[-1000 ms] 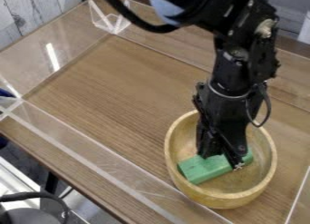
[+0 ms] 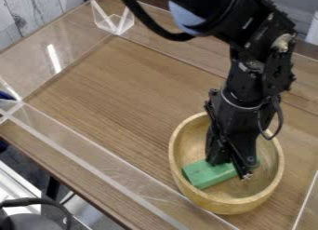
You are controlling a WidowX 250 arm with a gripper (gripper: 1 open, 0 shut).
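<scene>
A wooden bowl [image 2: 192, 189] sits at the lower right of the table, holding a green block [image 2: 204, 175] in its lower left part. The black gripper [image 2: 226, 157] reaches down into the bowl over the block's right end, partly hiding it. Its fingertips are dark and overlap, so whether anything is between them is unclear.
The wooden table [image 2: 112, 99] is clear to the left and behind. Clear plastic strips run along its left side, with a clear plastic piece [image 2: 113, 20] at the back. Black cables lie off the table at the lower left.
The arm has shifted and tilted slightly, its fingertips moving a little within the bowl. More of the block's right part is now covered by the gripper.
</scene>
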